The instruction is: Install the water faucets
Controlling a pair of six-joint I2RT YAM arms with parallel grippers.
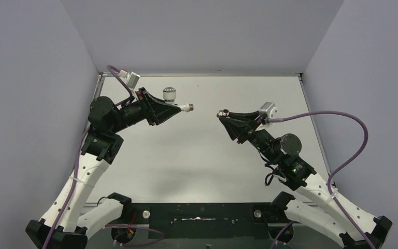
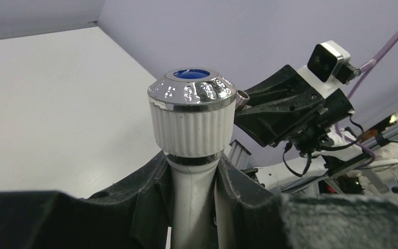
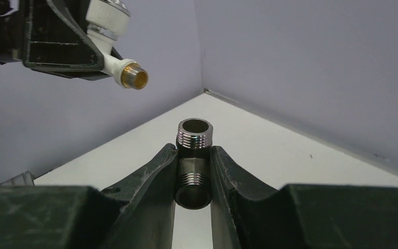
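My left gripper [image 1: 175, 108] is shut on a white faucet [image 2: 192, 127], whose ribbed knob has a chrome top with a blue centre. The faucet's brass threaded end [image 3: 134, 76] points out past the fingertips towards the right arm. On the other side, my right gripper [image 1: 223, 116] is shut on a metal threaded fitting [image 3: 194, 135]. Two round openings of that fitting show in the right wrist view, one above the other; the middle is held between the fingers. Both pieces are held up off the table, with a clear gap between them.
The white table [image 1: 186, 161] below is bare. Grey walls [image 1: 202, 36] enclose it at the back and sides. Purple cables [image 1: 352, 114] loop from both arms, the right one bulging wide outward.
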